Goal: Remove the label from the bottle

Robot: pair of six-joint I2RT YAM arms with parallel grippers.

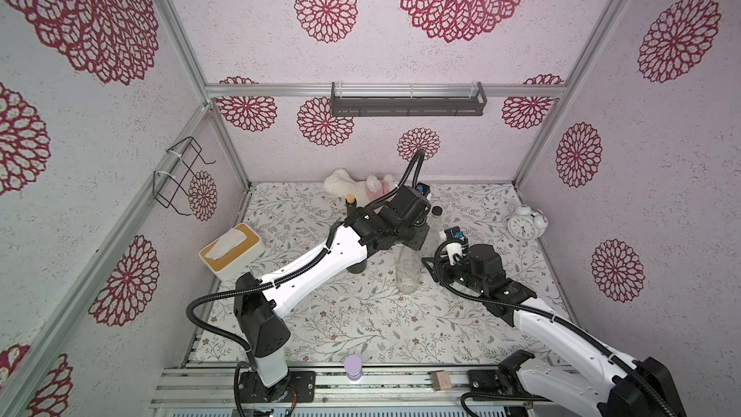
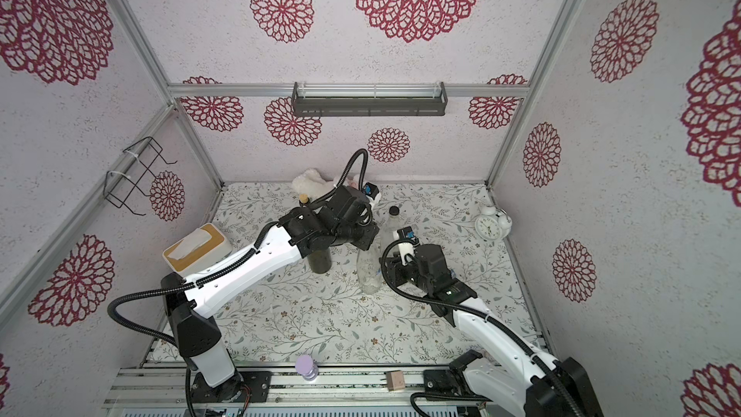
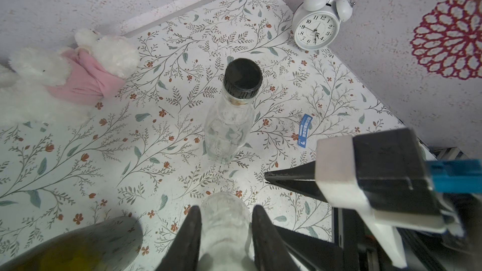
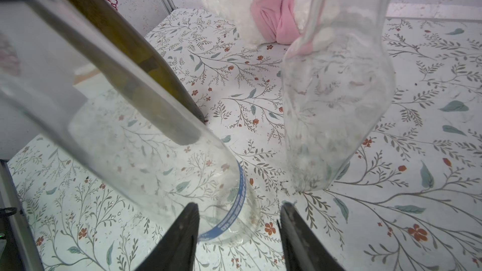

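Observation:
A clear bottle point(image 3: 224, 210) is held upright on the table by my left gripper, which is shut on its upper part. In the right wrist view the same bottle point(image 4: 150, 135) slants down from upper left, with a thin blue band point(image 4: 232, 220) around its lower end. My right gripper stands open near that end, the band's lower part lying between its fingertips and the bottle beyond them. From the left wrist, two dark fingers point(image 3: 293, 173) of the right gripper show, beside the bottle. Whether either finger touches the bottle, I cannot tell.
Another clear bottle with a black cap point(image 3: 243, 77) stands behind. A dark bottle point(image 3: 80, 246) is at the left, and a small blue sticker point(image 3: 304, 130) lies on the table. A plush toy point(image 1: 359, 185), a white alarm clock point(image 1: 527, 224) and a tissue box point(image 1: 231, 251) stand near the walls.

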